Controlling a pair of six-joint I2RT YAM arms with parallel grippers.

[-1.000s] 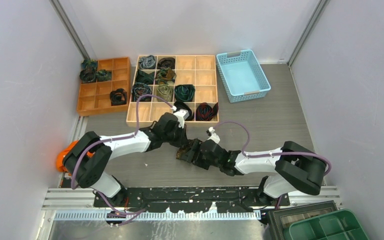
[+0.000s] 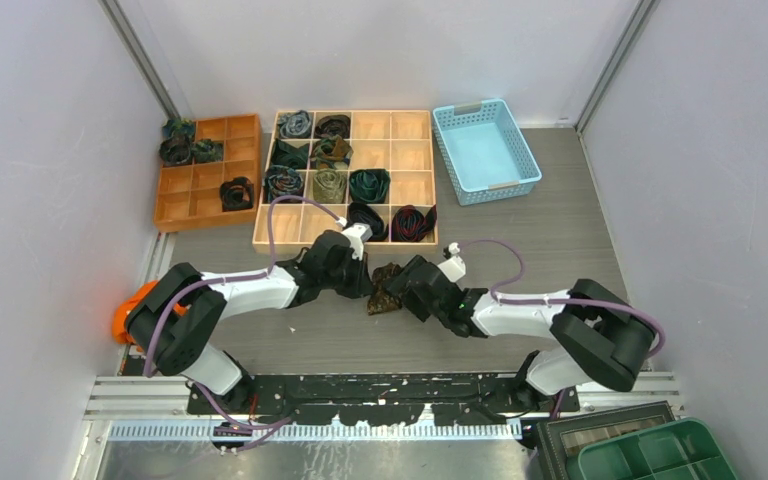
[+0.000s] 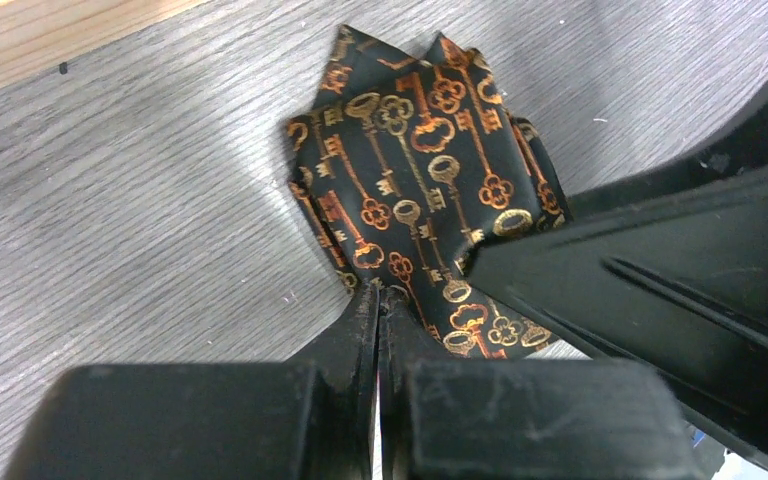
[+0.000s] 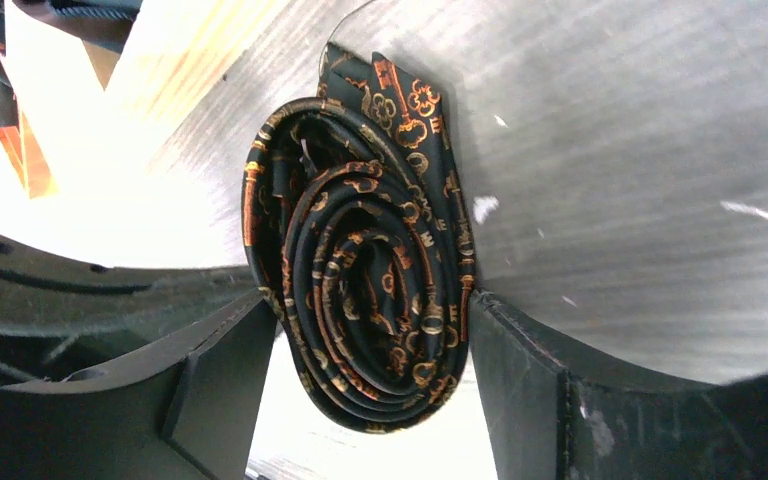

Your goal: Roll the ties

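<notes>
A black tie with gold and orange key patterns (image 4: 375, 290) is coiled into an oval roll on the table, a flat end lying out at its far side. From the side, the rolled tie (image 3: 420, 190) shows in the left wrist view; in the top view the tie (image 2: 384, 302) lies between both arms. My right gripper straddles the roll, one finger at each side; whether they press on it cannot be told. My left gripper is shut with its tips at the roll's near edge, and nothing shows between its fingers.
A light wooden sectioned box (image 2: 392, 126) with several rolled ties stands behind the arms, an orange-brown box (image 2: 242, 125) left of it. At the back right is a blue basket (image 2: 448, 160). Bare table (image 2: 520, 240) lies right of the boxes.
The right gripper has shifted a little right and away from the front edge, turning slightly. The tie has moved right and turned, and more of it shows. The left arm has barely moved.
</notes>
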